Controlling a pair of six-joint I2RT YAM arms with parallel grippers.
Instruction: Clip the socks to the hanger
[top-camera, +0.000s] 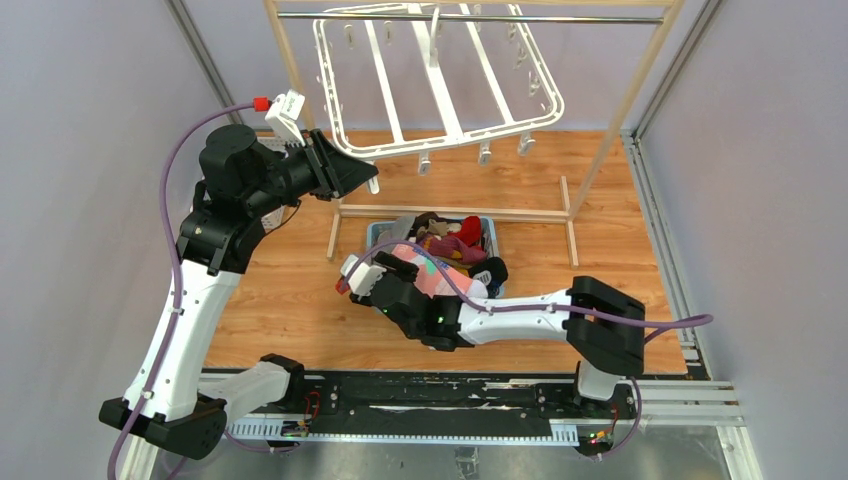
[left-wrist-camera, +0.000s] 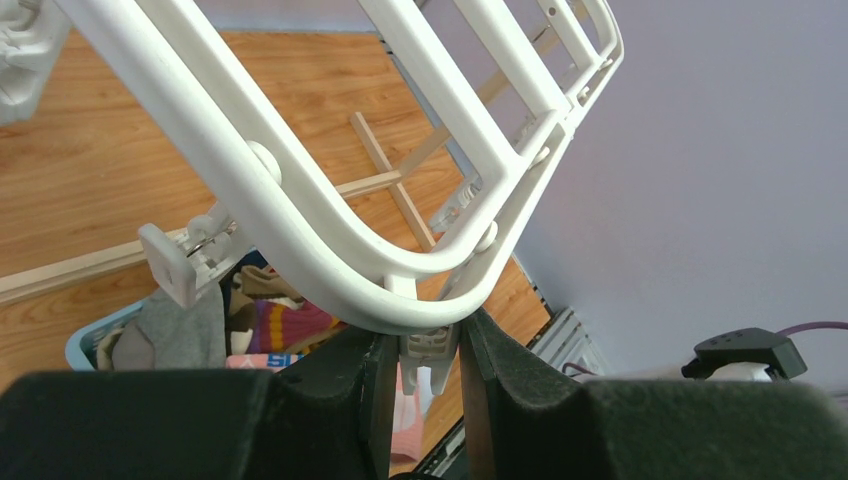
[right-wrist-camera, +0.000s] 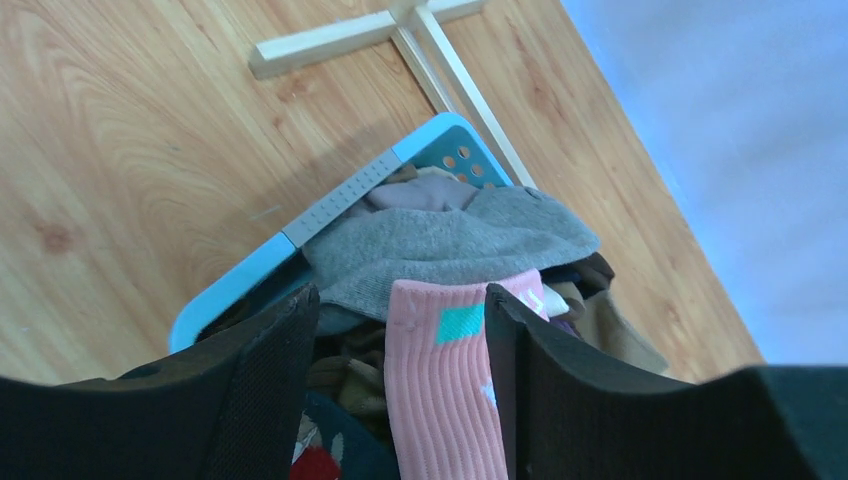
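At the top of the top view hangs the white hanger (top-camera: 440, 95), clips dangling from its frame. My left gripper (top-camera: 370, 172) is shut on a clip (left-wrist-camera: 428, 345) at the hanger's near-left corner; in the left wrist view the clip's lower legs show between the fingers. Over the sock basket, my right gripper stands open. A ribbed pink sock (right-wrist-camera: 440, 380) with a teal patch lies below and between its fingers, partly behind the right-hand one. Grey socks (right-wrist-camera: 440, 245) lie beyond it in the blue basket (right-wrist-camera: 235, 280).
A wooden stand (top-camera: 455, 214) with a metal rod (top-camera: 600, 20) carries the hanger. Dark, red and maroon socks (top-camera: 460, 245) fill the rest of the basket. Bare floor (top-camera: 290, 300) lies to the basket's left. Purple cables run along both arms.
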